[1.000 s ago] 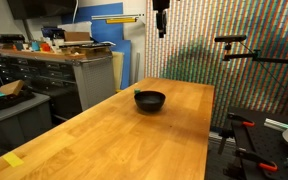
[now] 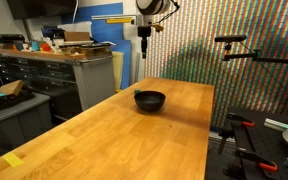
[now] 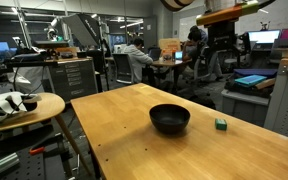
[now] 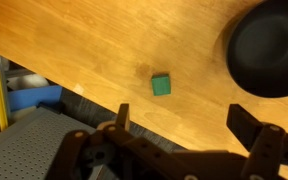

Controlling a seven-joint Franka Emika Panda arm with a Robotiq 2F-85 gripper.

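Note:
A small green block lies on the wooden table, a little ahead of and between my fingertips in the wrist view. The black bowl is to its right, partly cut off by the frame. My gripper stands open and empty, looking down from above the table. In exterior view 1, my gripper hangs well above the table's far end, and the block sits just behind the bowl. Exterior view 2 shows the block apart from the bowl.
Most of the wooden table is bare. Past its edge in the wrist view are a grey perforated surface and a blue bin. A drawer cabinet stands beyond the table.
In exterior view 1, my gripper has moved left and come down over the last second. The bowl and the block have stayed where they were.

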